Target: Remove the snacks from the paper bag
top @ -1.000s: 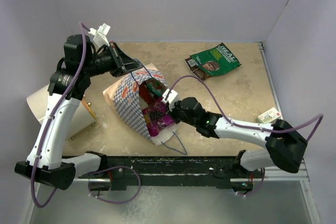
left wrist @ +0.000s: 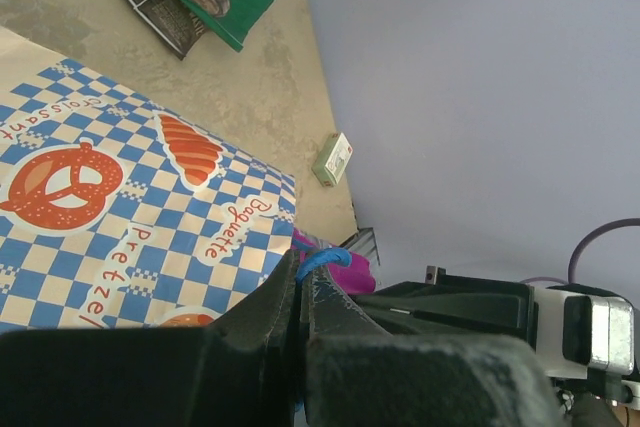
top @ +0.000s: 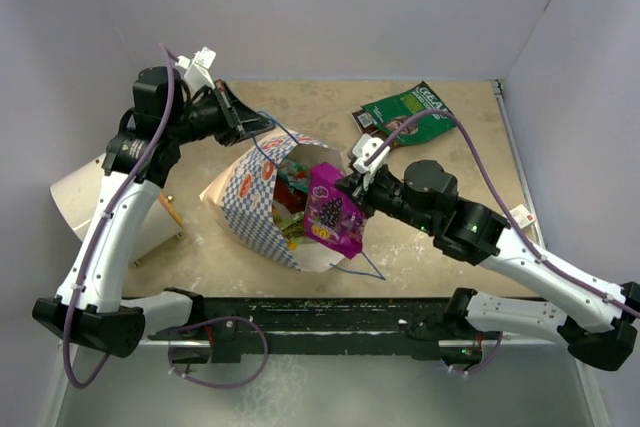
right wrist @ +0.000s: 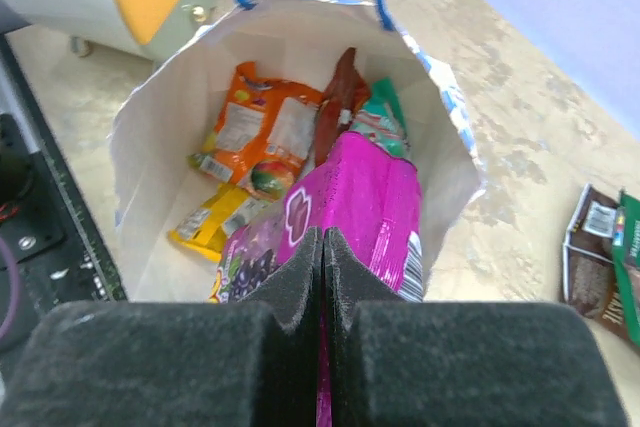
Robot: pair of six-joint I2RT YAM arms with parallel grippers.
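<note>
The paper bag [top: 250,212], blue-and-white checked, leans open on the table. My left gripper [top: 250,125] is shut on the bag's blue string handle [left wrist: 325,256] above it. My right gripper [top: 348,187] is shut on a purple snack packet [top: 330,215], which hangs in the bag's mouth. Inside the bag, in the right wrist view, lie an orange packet [right wrist: 245,122], a yellow packet [right wrist: 205,227], a brown packet [right wrist: 334,107] and a teal packet [right wrist: 385,122].
Green and brown packets [top: 408,109] lie at the back right of the table [top: 470,177]. A small box [top: 520,219] sits at the right edge. A cream cylindrical object [top: 85,202] stands at the left.
My right gripper has risen and moved right, drawing the purple packet up toward the bag's opening. The left arm has shifted slightly.
</note>
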